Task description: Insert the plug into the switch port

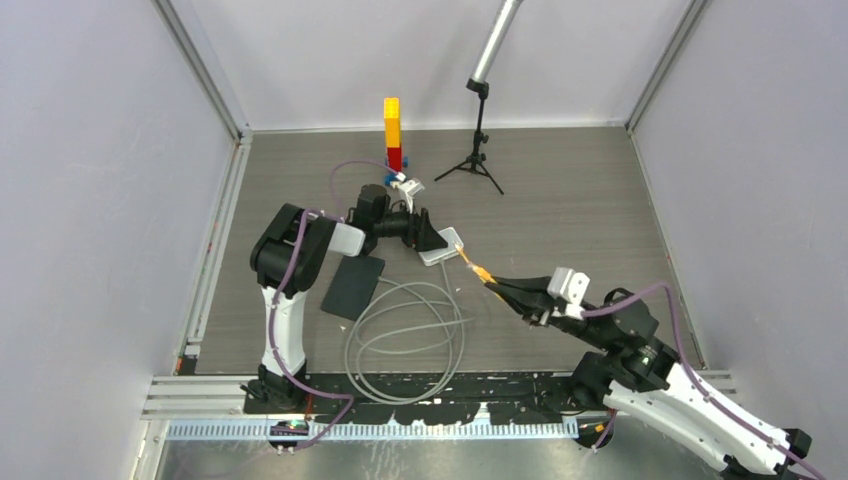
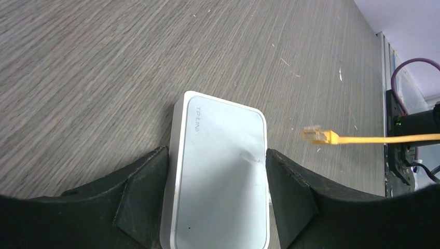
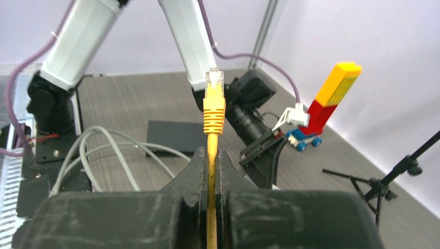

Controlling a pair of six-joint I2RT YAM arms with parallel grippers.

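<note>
The white TP-LINK switch (image 1: pixel 446 250) lies on the table, held between the fingers of my left gripper (image 1: pixel 436 237); in the left wrist view the switch (image 2: pixel 219 171) fills the gap at bottom centre. Its port is not clearly visible. My right gripper (image 1: pixel 492 284) is shut on the yellow cable, whose clear-tipped plug (image 3: pixel 214 85) points out past the fingertips. In the left wrist view the plug (image 2: pixel 316 135) hangs to the right of the switch, apart from it.
A grey cable coil (image 1: pixel 405 345) and a dark flat pad (image 1: pixel 350 290) lie near the left arm. A toy block tower (image 1: pixel 392 125) and a black tripod (image 1: pixel 473 160) stand at the back. The right-rear table is clear.
</note>
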